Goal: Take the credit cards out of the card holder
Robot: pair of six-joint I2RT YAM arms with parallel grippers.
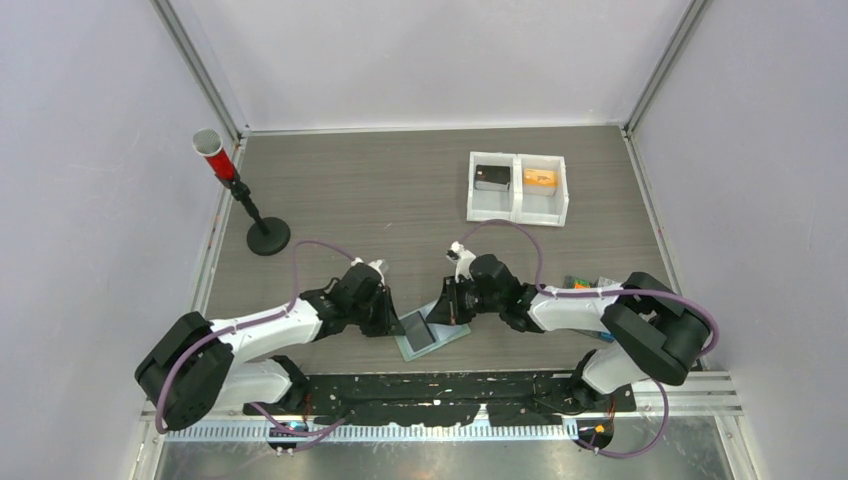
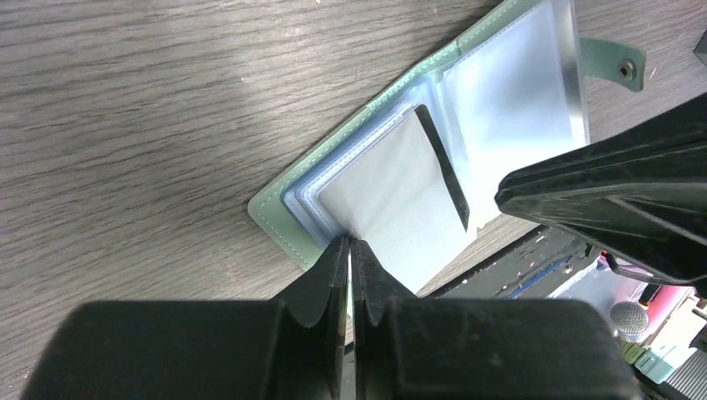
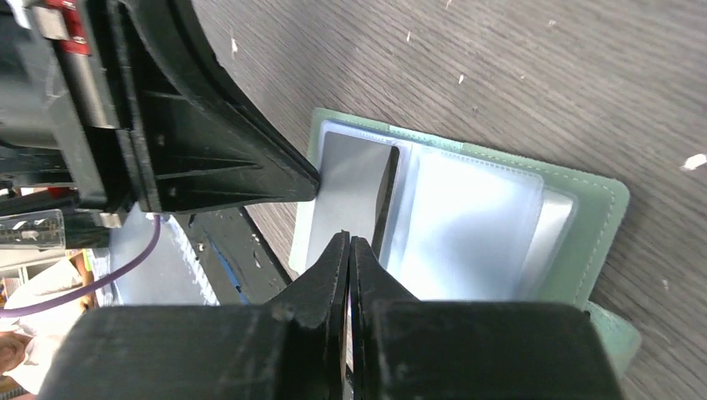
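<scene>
The open card holder (image 1: 442,337), pale green with clear sleeves, lies on the table between both grippers. A grey card (image 2: 392,192) sits in its left sleeve, a dark strip along one side. My left gripper is shut, its tips at that card's outer edge, with nothing visible between them. My right gripper is shut too; its tips are low over the grey card near the dark strip. I see nothing between them, and the contact point is hidden. The other sleeve (image 3: 471,217) is whitish and clear.
Several cards (image 1: 580,283) lie at the right, partly under the right arm. A white two-compartment tray (image 1: 517,205) with a black box and an orange box stands at the back. A black stand (image 1: 268,237) with a red-and-white cup is back left. The table's middle is free.
</scene>
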